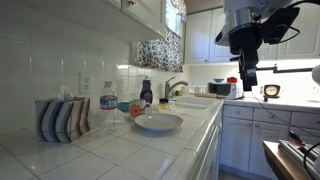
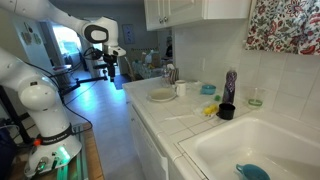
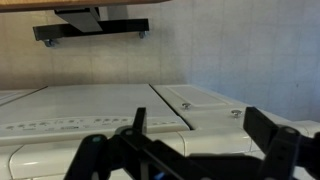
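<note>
My gripper is open in the wrist view, its two dark fingers (image 3: 139, 121) wide apart with nothing between them. Below it are the floor and white cabinet fronts. In exterior view 1 the gripper (image 1: 249, 82) hangs at the right, off the counter's front edge and well away from the items. A shallow white plate (image 1: 158, 122) lies on the tiled counter (image 1: 110, 155). Behind it stand a dark bottle (image 1: 146, 93) and a mug (image 1: 138, 107). A clear water bottle (image 1: 109, 103) and a patterned tissue box (image 1: 63, 119) are farther left.
Exterior view 2 shows a white sink (image 2: 255, 138) with a teal item (image 2: 253, 172) inside. Near its back edge are a black cup (image 2: 227, 111) and a clear glass (image 2: 256, 98). Upper cabinets (image 2: 195, 10) overhang the counter. Its front strip is mostly bare.
</note>
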